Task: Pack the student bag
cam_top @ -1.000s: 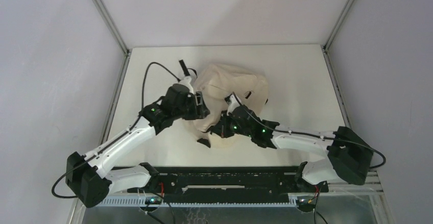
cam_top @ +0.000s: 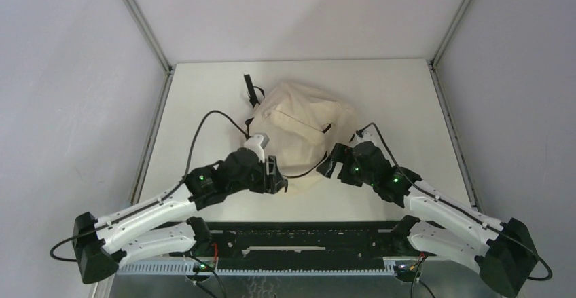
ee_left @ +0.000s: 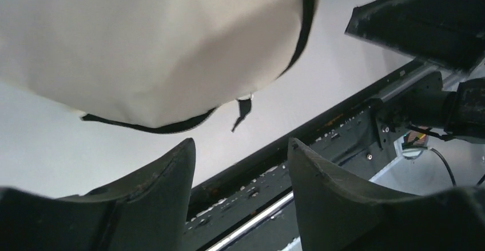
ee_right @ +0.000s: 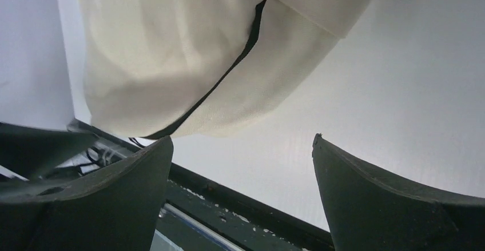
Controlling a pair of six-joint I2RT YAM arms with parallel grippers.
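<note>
A cream cloth bag [cam_top: 299,125] lies flat and rumpled in the middle of the white table, a black strap [cam_top: 251,91] sticking out at its far left. Over its near left part is my left gripper [cam_top: 278,181], open and empty. My right gripper [cam_top: 331,169] stands open to the right of the bag's near end, with nothing between its fingers. In the left wrist view the bag [ee_left: 160,45] shows a black-edged hem and a small black tab [ee_left: 243,112]. A black zip line [ee_right: 229,71] crosses the bag in the right wrist view. Whatever is inside is hidden.
Free white tabletop [cam_top: 401,101] lies to the right of the bag, with a narrower clear strip on the left. A dark metal rail [cam_top: 299,242] runs along the near edge. Walls close off both sides and the back.
My right gripper has gone from the bag's near edge to the right and opened. After a swing to the left, my left gripper has come back rightward and nearer the front edge.
</note>
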